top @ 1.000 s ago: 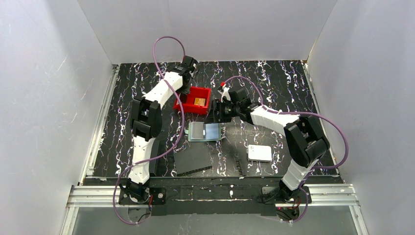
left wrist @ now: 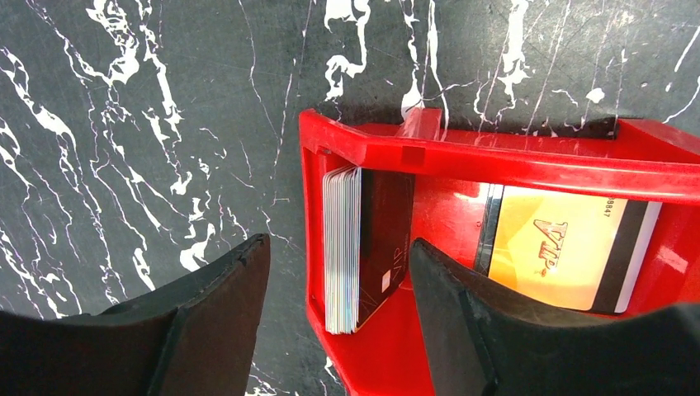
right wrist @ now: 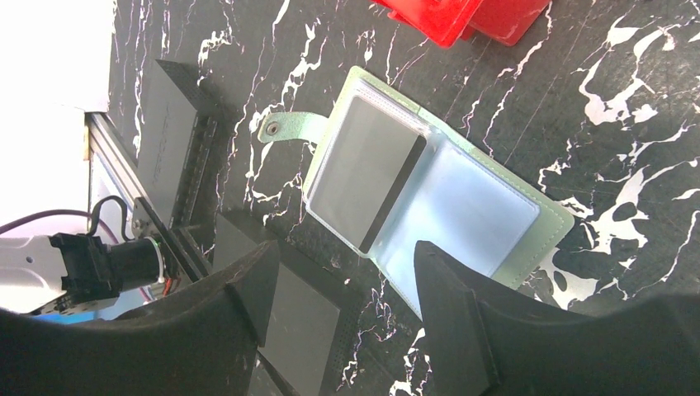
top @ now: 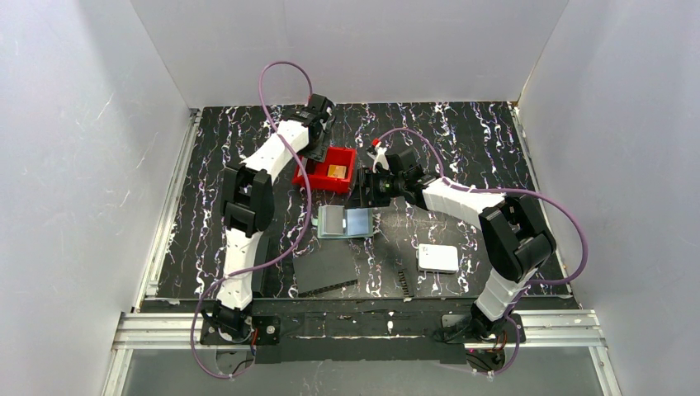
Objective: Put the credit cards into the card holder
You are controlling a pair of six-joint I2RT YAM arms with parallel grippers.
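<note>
A stack of cards (left wrist: 342, 247) stands on edge against the left end wall of the red tray (left wrist: 487, 169), white edges up. Farther right in the tray lies a flat gold card (left wrist: 553, 247) with a black stripe. My left gripper is open over the stack, its fingers on either side in view and nothing held. The pale green card holder (right wrist: 536, 235) lies spread open on the table, clear pockets up, its snap strap (right wrist: 293, 126) out to one side. Above it my right gripper holds its fingers apart, empty.
In the top view a dark grey flat panel (top: 323, 271) lies in front of the holder. A white box (top: 437, 257) sits at the front right. Marbled table to the right of the arms is mostly clear.
Over the tray's left end, my left gripper's fingers look spread wider than before. The right arm, tray and holder look unchanged.
</note>
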